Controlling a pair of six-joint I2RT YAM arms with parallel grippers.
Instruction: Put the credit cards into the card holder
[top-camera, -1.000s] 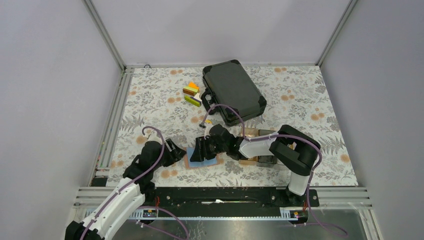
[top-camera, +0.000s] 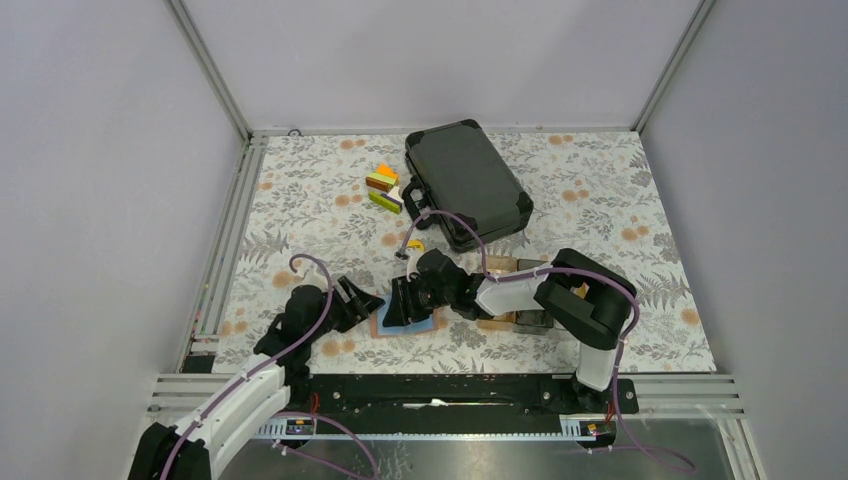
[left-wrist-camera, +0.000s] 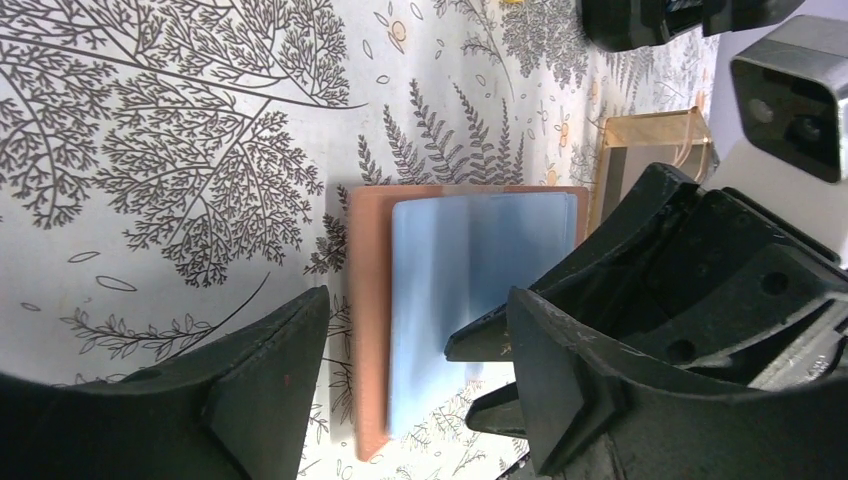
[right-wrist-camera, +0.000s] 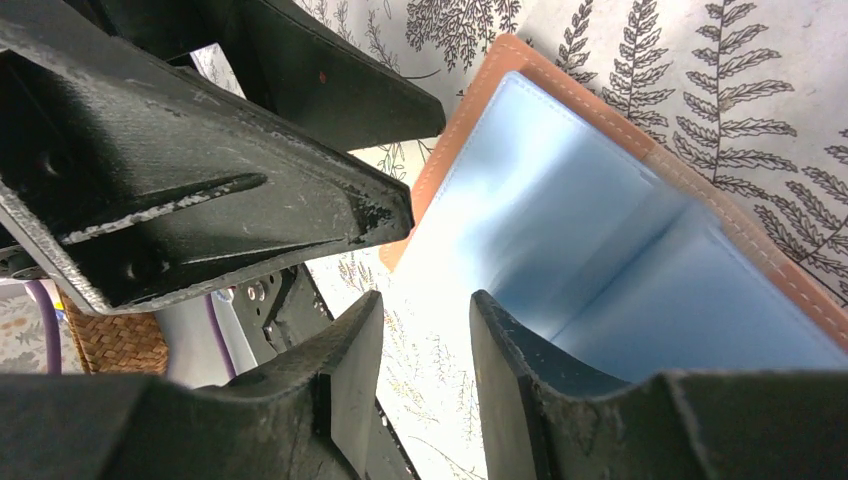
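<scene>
The flat tan-edged holder with a blue inside (top-camera: 419, 327) lies on the cloth near the front. Its tan edge (left-wrist-camera: 370, 300) and blue face (left-wrist-camera: 425, 250) fill the middle of the left wrist view. My left gripper is open, its fingers on either side of the holder's left edge; whether they touch it cannot be told. Over the blue side (right-wrist-camera: 560, 190), my right gripper stands open, nothing between its fingers. The two grippers are very close together. No separate credit card can be made out.
A dark suitcase (top-camera: 470, 180) lies at the back, small colourful pieces (top-camera: 383, 190) beside it on the left. Below my right arm is a tan-framed box (top-camera: 496, 264), partly hidden. Right and left back areas of the cloth are otherwise clear.
My left gripper has shifted slightly right, up to the holder's edge and closer to the right gripper. The right arm's elbow swayed a little, while its gripper stayed nearly in place.
</scene>
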